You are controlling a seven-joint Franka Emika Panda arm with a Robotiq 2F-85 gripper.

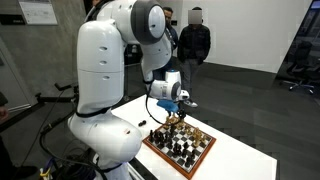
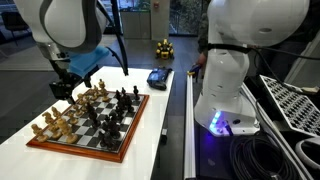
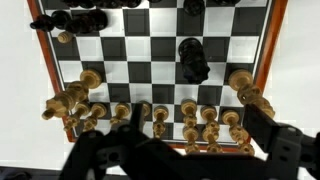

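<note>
My gripper stands open over the chessboard, its two dark fingers apart at the bottom of the wrist view. No piece is held between them. The chessboard has a brown wooden border and black and white squares. Alone near its middle stands a black piece, ahead of the fingers in the wrist view. Light wooden pieces line the near side of that view, some partly hidden by the fingers. Dark pieces stand along the opposite edge, partly cut off. In exterior view 2 the gripper is above the light pieces' side.
The board rests on a white table with free room to its right. A small black device lies beyond the board. Two people stand in the background behind the arm.
</note>
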